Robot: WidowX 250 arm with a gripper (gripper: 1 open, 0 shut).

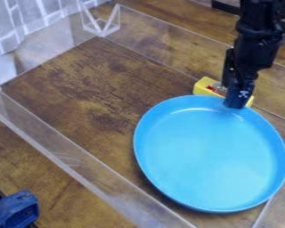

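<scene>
My black gripper [238,91] reaches down from the top right, its tips over a yellow object [209,87] that lies just behind a large round blue plate [209,155]. The fingertips are close to the yellow object and the plate's back rim, with open fingers as far as the dark shape shows; whether they touch either is unclear.
A wooden surface [74,89] with clear plastic edging spans the view, mostly bare on the left. A dark blue object [14,212] sits at the bottom left corner. A white fabric or object fills the top left corner.
</scene>
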